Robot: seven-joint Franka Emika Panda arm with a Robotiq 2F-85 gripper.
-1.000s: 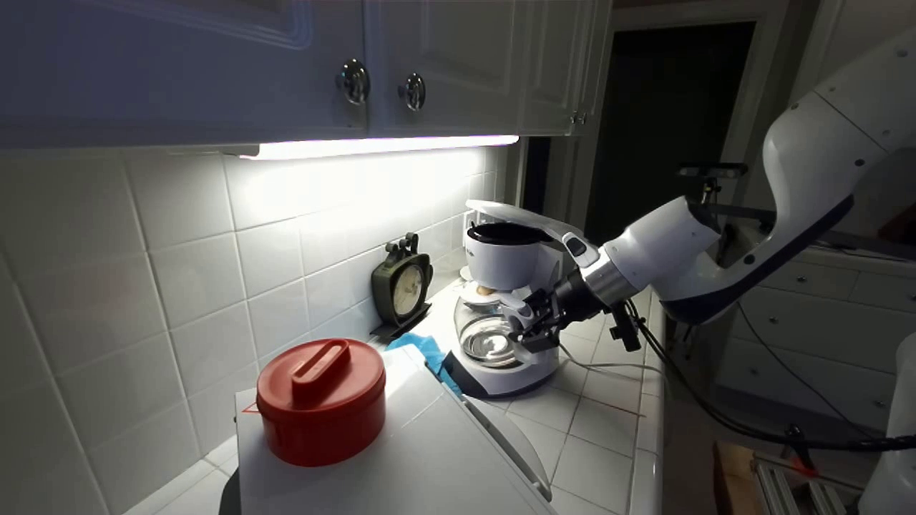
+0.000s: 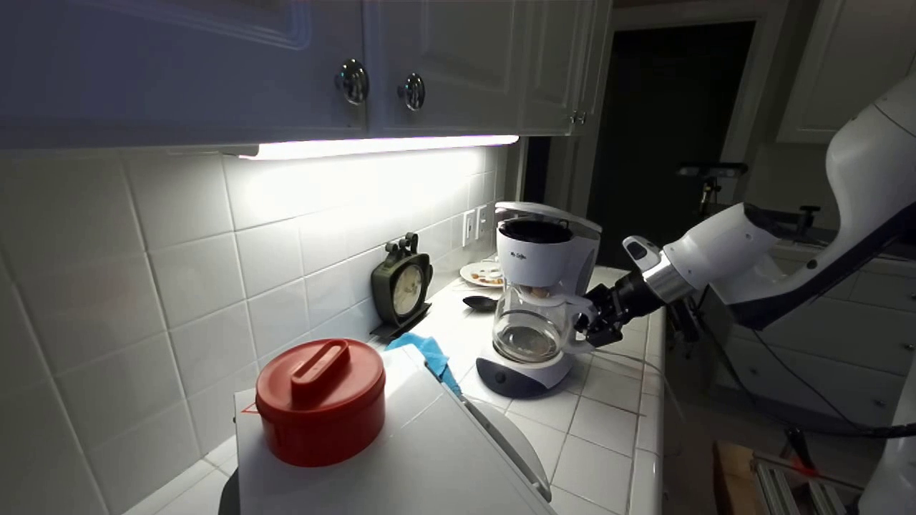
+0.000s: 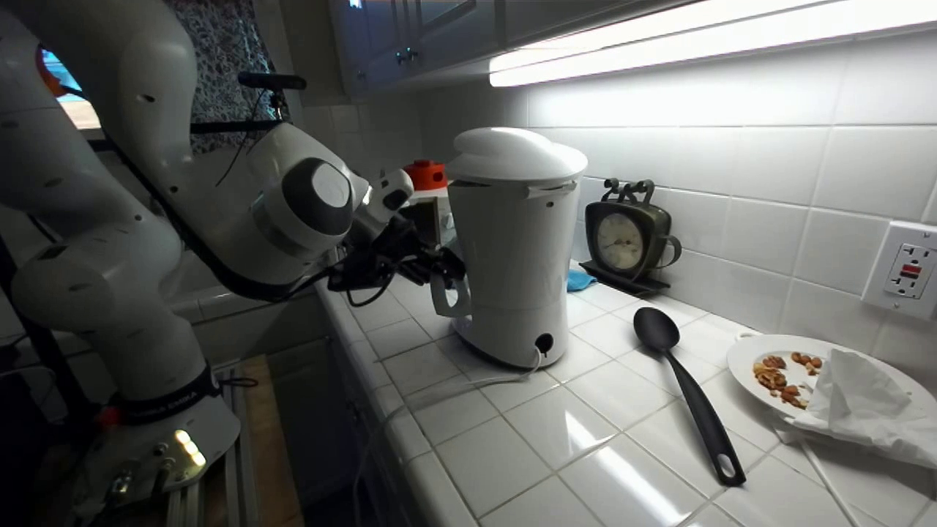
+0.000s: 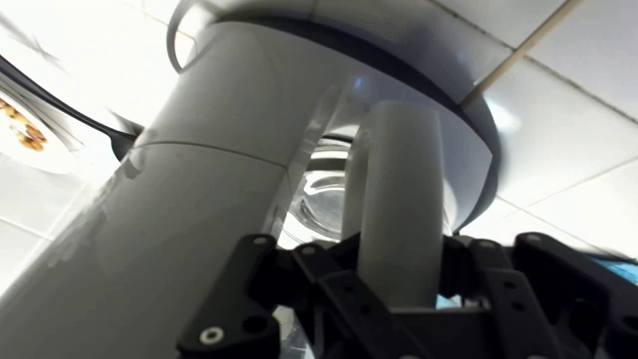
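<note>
A white coffee maker (image 2: 538,262) stands upright on the tiled counter, with its glass carafe (image 2: 525,330) seated in its base. My gripper is shut around the white carafe handle (image 4: 401,197); the handle shows between the black fingers in the wrist view. In exterior view 1 the gripper reaches the handle from the counter's open side. Exterior view 2 shows the coffee maker's back (image 3: 514,263), its lid (image 3: 518,157) and its cord; the carafe glass is hidden there.
A black spoon (image 3: 694,395) and a plate (image 3: 747,347) with nuts and paper lie behind the coffee maker. A clock (image 2: 401,287) leans by the wall. A red container (image 2: 322,412) sits on a white appliance, near a blue cloth (image 2: 426,353). Bare tiles lie beside the counter edge.
The arm and gripper have moved right with them. The cord has shifted.
</note>
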